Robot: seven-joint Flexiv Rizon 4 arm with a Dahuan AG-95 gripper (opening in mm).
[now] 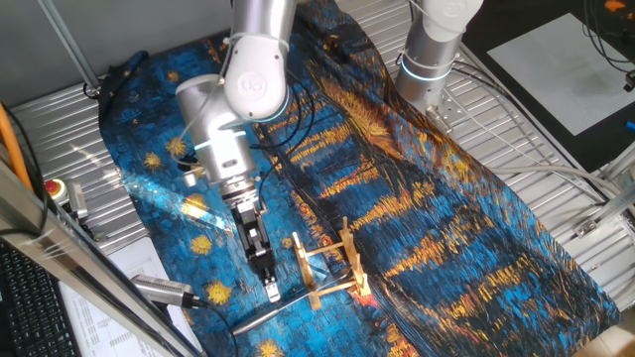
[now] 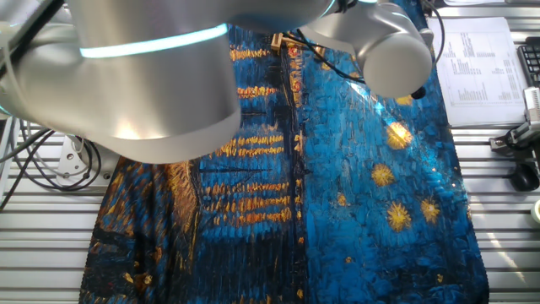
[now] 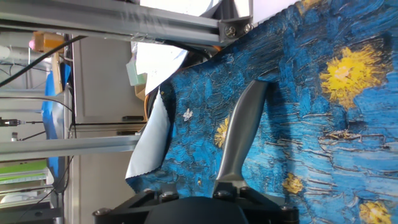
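A knife with a grey metal handle [image 1: 256, 322] lies slantwise on the cloth, its other end reaching into a small wooden rack [image 1: 328, 273]. Just above the knife, left of the rack, my gripper [image 1: 273, 290] points downward with its pale tips close to the handle; whether they touch it cannot be told. In the wrist view the knife handle [image 3: 244, 124] runs up from the gripper at the bottom edge, which hides its lower end. The fingertips are too small or hidden to show how the fingers stand. My arm blocks most of the rack in exterior view 2.
A blue and orange painted cloth [image 1: 417, 238] covers the table, with wide free room right of the rack. The base of my arm [image 1: 425, 74] stands at the back. At the left are a metal post [image 1: 99, 263], a grey device [image 1: 162, 291] with a cable, and a laptop [image 1: 35, 317].
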